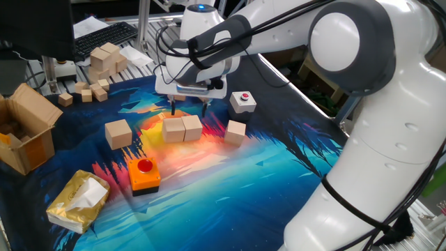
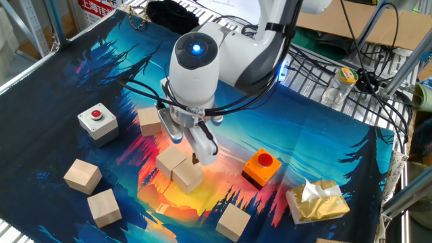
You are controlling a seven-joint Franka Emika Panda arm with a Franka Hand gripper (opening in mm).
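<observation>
Two plain wooden cubes, a left one and a right one, stand side by side and touch at mid-mat. My gripper hangs pointing down just behind and above this pair, its two fingers spread apart with nothing seen between them. From the other side, the pair lies under the hand, which partly covers that area. Single cubes stand to the right and left of the pair. Two more cubes show in exterior view 2; the hand mostly hides that spot in exterior view 1.
An orange box with a red button and a tissue pack lie nearer the front. A grey button box stands right of the hand. A cardboard box and several small blocks are at left. The front right mat is clear.
</observation>
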